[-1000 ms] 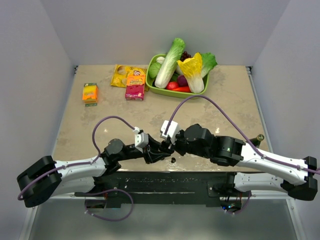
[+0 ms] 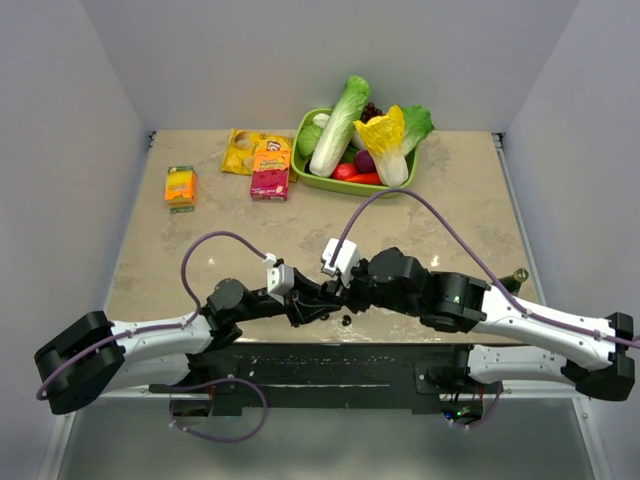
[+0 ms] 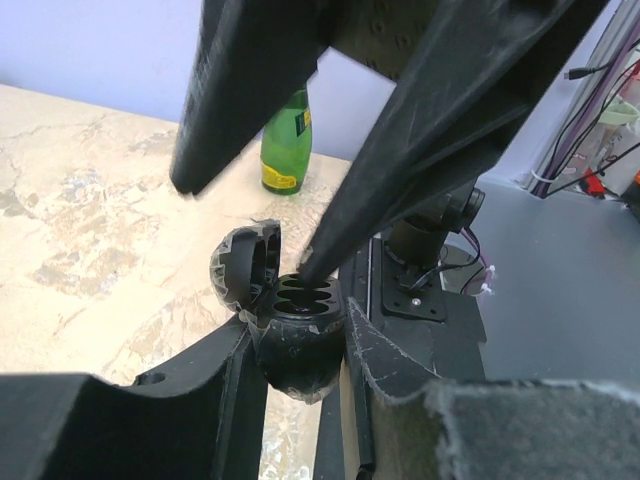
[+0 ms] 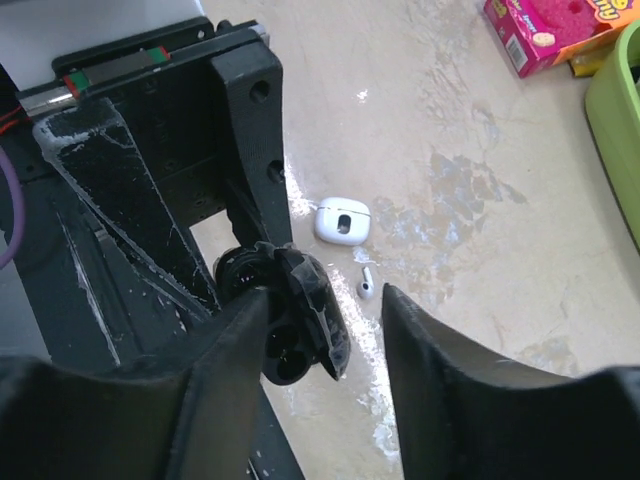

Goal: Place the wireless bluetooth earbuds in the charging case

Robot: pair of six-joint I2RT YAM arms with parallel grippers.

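My left gripper is shut on the black charging case [image 3: 300,340], whose lid [image 3: 240,265] stands open with empty-looking wells facing up. My right gripper is just over the case, its fingers [image 3: 430,130] apart, one tip close to the wells. In the right wrist view a white case [image 4: 342,222] and a white earbud [image 4: 366,285] lie on the table beyond. In the top view both grippers meet near the table's front edge, with a small dark piece [image 2: 346,320] on the table beside them.
A green bin of vegetables [image 2: 350,183], snack boxes [image 2: 270,180] and an orange pack [image 2: 180,188] stand at the back. A green bottle [image 3: 286,150] is at the right side. The middle of the table is mostly clear.
Both arms look almost still in the top view, with at most a very slight shift at the grippers.
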